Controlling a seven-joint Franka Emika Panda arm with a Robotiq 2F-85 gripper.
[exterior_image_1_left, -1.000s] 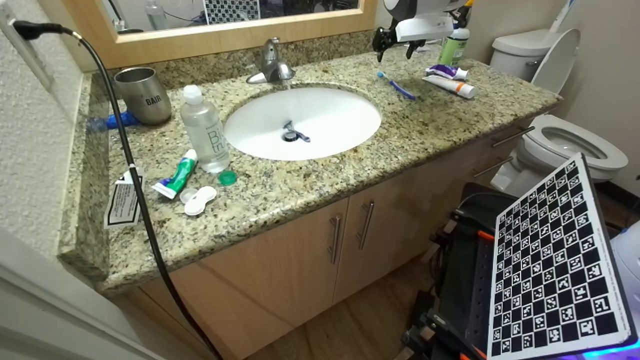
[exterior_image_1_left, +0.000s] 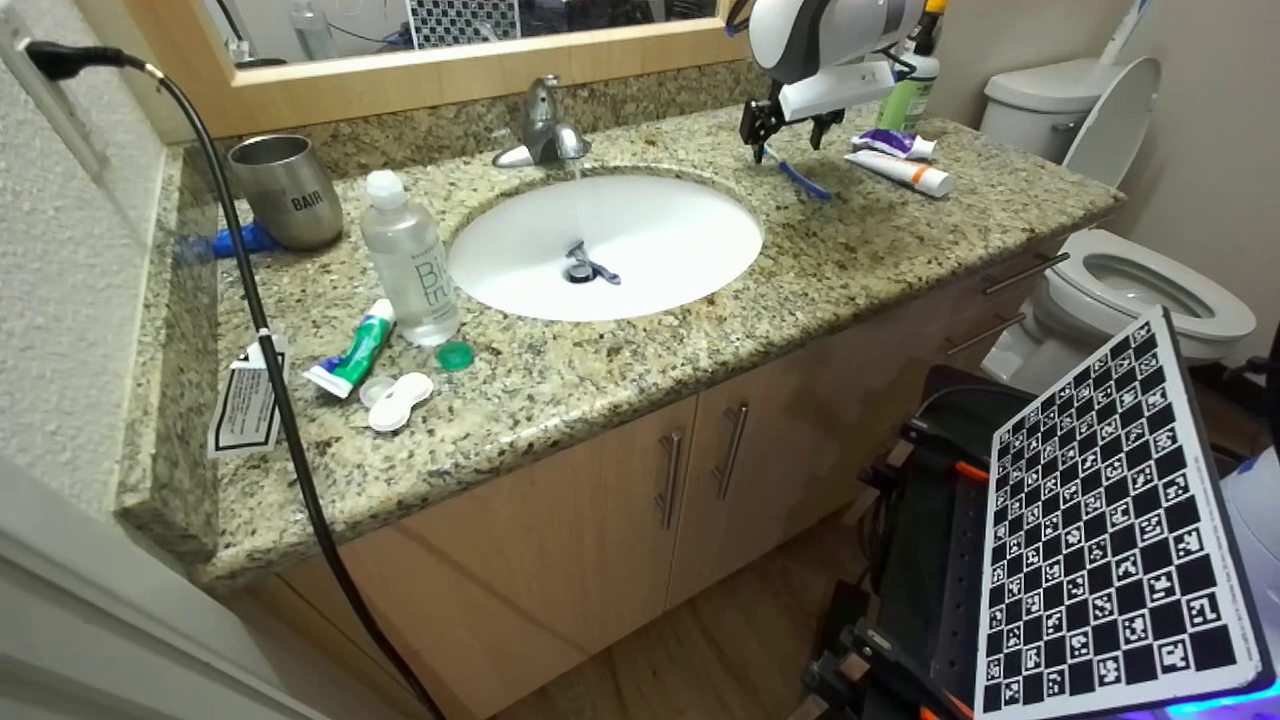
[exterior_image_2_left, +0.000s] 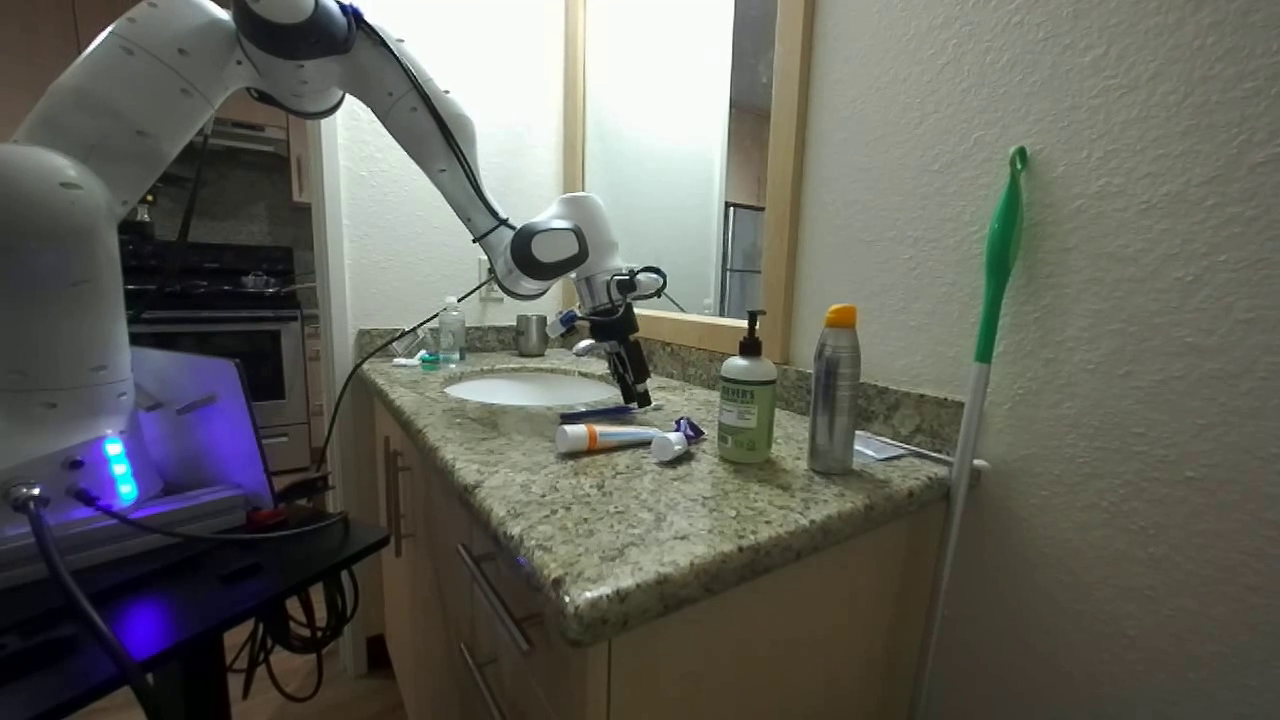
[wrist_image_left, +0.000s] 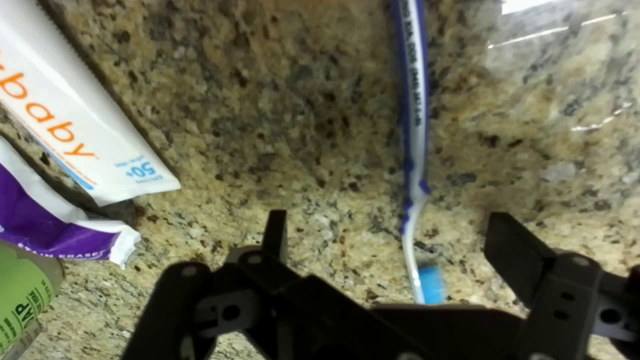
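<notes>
A blue-and-white toothbrush (wrist_image_left: 415, 114) lies on the granite counter, its light-blue bristles (wrist_image_left: 432, 285) pointing toward my gripper's base in the wrist view. My gripper is open, pointing down, with its fingers on either side of the toothbrush's neck and apart from it. The right-hand finger (wrist_image_left: 510, 252) and the left-hand one both show bare inner faces. From the first exterior view, the gripper (exterior_image_1_left: 792, 134) hangs low over the brush head, and the blue handle (exterior_image_1_left: 804, 181) sticks out in front. The second exterior view has the gripper (exterior_image_2_left: 637, 402) close to the counter surface.
Beside the brush lie a white tube (exterior_image_1_left: 902, 172) and a purple tube (exterior_image_1_left: 894, 143), with a green soap bottle (exterior_image_1_left: 907, 94) behind. The sink (exterior_image_1_left: 708, 240) holds a razor (exterior_image_1_left: 591, 263). A clear bottle (exterior_image_1_left: 411, 264) and metal cup (exterior_image_1_left: 286, 192) stand at the far end.
My gripper has come down toward the counter, and now covers the toothbrush's head in the first exterior view. It was higher and clear of the brush before; the brush itself looks unmoved.
</notes>
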